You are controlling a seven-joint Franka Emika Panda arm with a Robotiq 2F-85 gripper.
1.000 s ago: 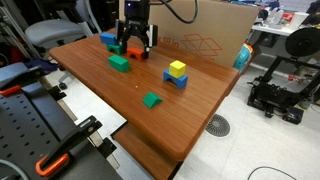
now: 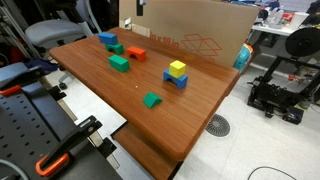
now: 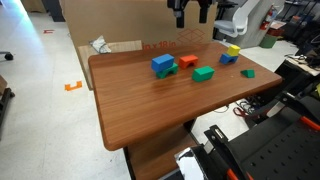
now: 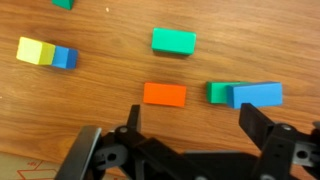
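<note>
My gripper is open high above the table, with nothing between its fingers. Below it, in the wrist view, lies an orange-red block [image 4: 165,94]. A green block [image 4: 174,41] lies apart from it, higher in that view. To the right, a blue block [image 4: 254,94] rests on a green piece [image 3: 167,71]. Elsewhere a yellow block [image 2: 177,69] sits on top of a blue bridge-shaped piece [image 2: 174,81]. A small green triangular piece [image 2: 151,100] lies alone nearer the table's edge. Exterior view 2 has the gripper [image 3: 192,17] above the blocks.
The wooden table [image 3: 118,100] has a wide bare area on one side of the blocks. A cardboard panel [image 2: 205,35] with red line drawings stands along its back edge. A dark surface [image 2: 35,130] adjoins the opposite side.
My gripper was low by the orange-red block about a second ago. It has since risen, almost out of exterior view 1. The blocks appear to lie as before.
</note>
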